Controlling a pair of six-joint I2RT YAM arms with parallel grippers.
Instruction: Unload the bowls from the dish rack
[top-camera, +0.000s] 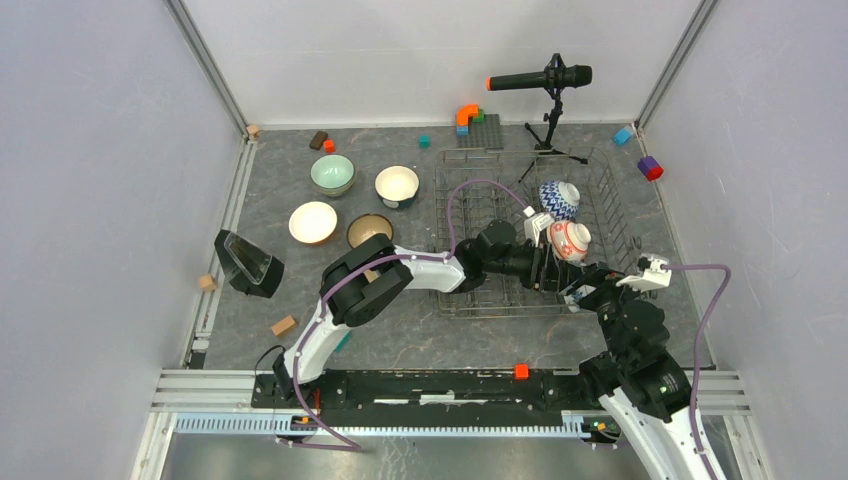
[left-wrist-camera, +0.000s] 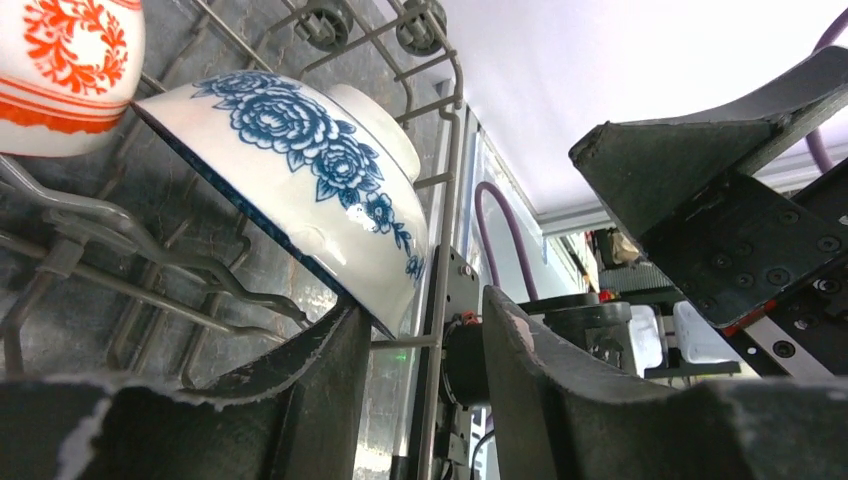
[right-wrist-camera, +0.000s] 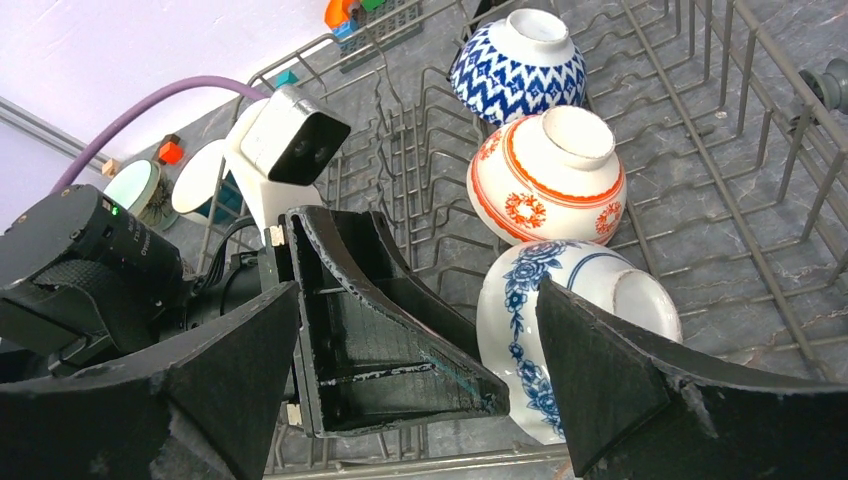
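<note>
In the dish rack (top-camera: 470, 305) three bowls lean in a row: a blue zigzag bowl (right-wrist-camera: 515, 80), an orange-patterned bowl (right-wrist-camera: 545, 185) and a blue floral bowl (left-wrist-camera: 300, 170). My left gripper is part open at the floral bowl's lower rim, one finger by the rim; whether it touches is unclear. My right gripper stands open above the rack's front right, with the floral bowl and left gripper below and between its fingers, holding nothing.
Several bowls sit left of the rack, including a green one (top-camera: 332, 172) and a cream one (top-camera: 312, 222). A microphone stand (top-camera: 545, 135) is behind the rack. Loose blocks and a dark container (top-camera: 248, 265) lie around the edges.
</note>
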